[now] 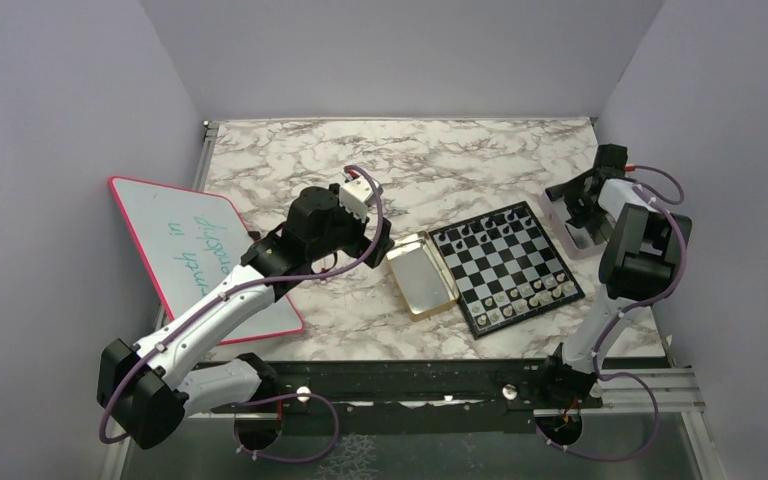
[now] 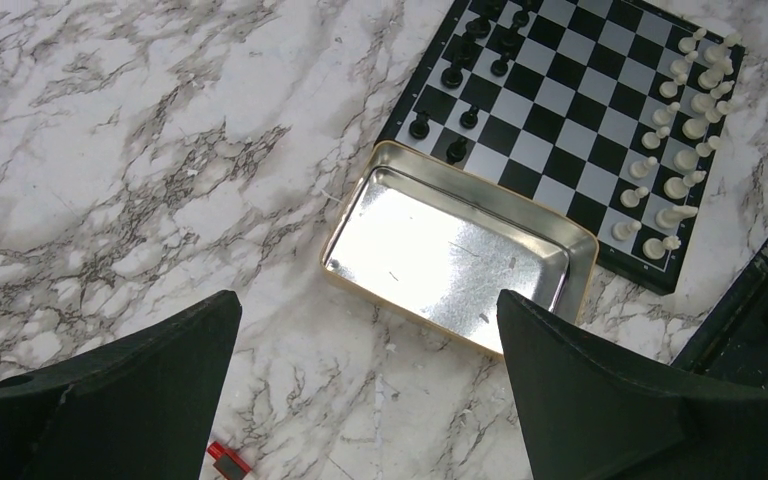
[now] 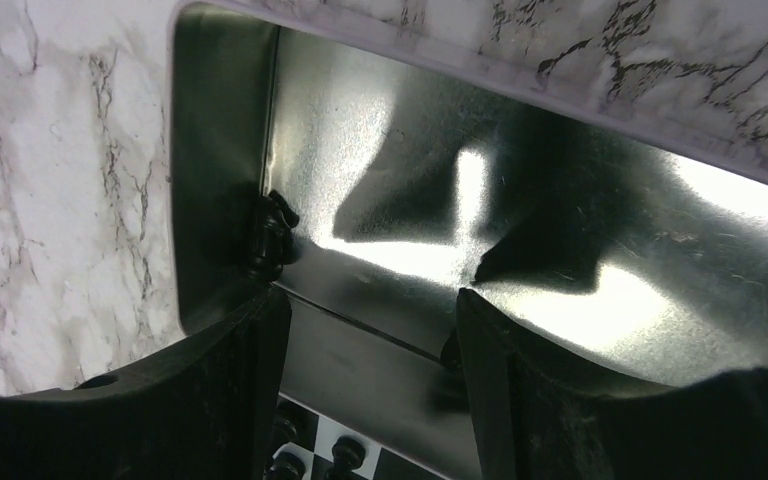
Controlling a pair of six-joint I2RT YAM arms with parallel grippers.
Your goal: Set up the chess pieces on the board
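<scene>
The chessboard (image 1: 500, 262) lies right of the table's middle. White pieces (image 2: 682, 186) fill its near side, and several black pieces (image 2: 451, 77) stand at the far side. In the right wrist view a black piece (image 3: 269, 236) lies in a corner of the silver tray. Another black piece (image 3: 450, 352) shows only in part behind my right finger. Over that tray my right gripper hangs open and empty, its fingertips near the tray's side wall. My left gripper is open with nothing between its fingers, left of the board.
Beside the board stands an empty gold-rimmed tray (image 2: 440, 262); the silver tray (image 1: 557, 222) sits at the far right, its wall against the board's side. A whiteboard (image 1: 195, 255) leans at the left. A strip along the table's back edge is clear.
</scene>
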